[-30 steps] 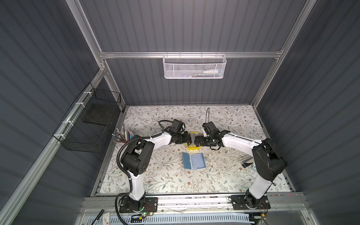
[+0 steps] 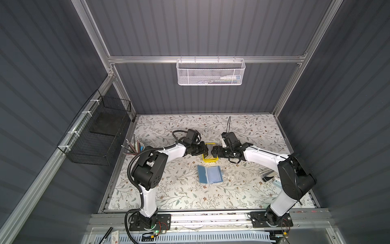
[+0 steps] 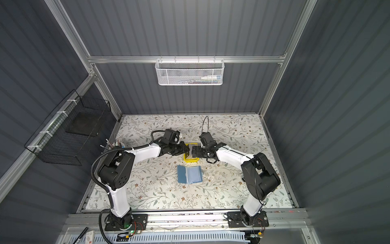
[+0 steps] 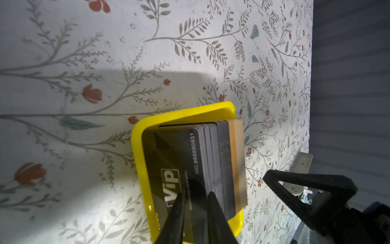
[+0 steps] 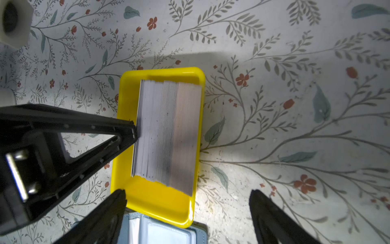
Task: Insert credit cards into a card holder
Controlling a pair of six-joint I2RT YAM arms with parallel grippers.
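Note:
A yellow tray holds a stack of cards on edge; in the left wrist view the front card (image 4: pixel 162 146) is black, lettered "Vip". My left gripper has its fingertips at that black card, partly open; whether anything is between them is unclear. My right gripper hangs open at the tray's right, with nothing between its fingers. An open blue card holder (image 2: pixel 213 174) lies on the table in front of the tray.
A cup with sticks (image 2: pixel 139 145) stands at the left edge, small items (image 2: pixel 268 179) lie at the right. A white wire basket (image 2: pixel 209 73) hangs on the back wall. The table behind the tray is clear.
My right arm has shifted slightly right, away from the tray. The left arm looks nearly unchanged in the top left view.

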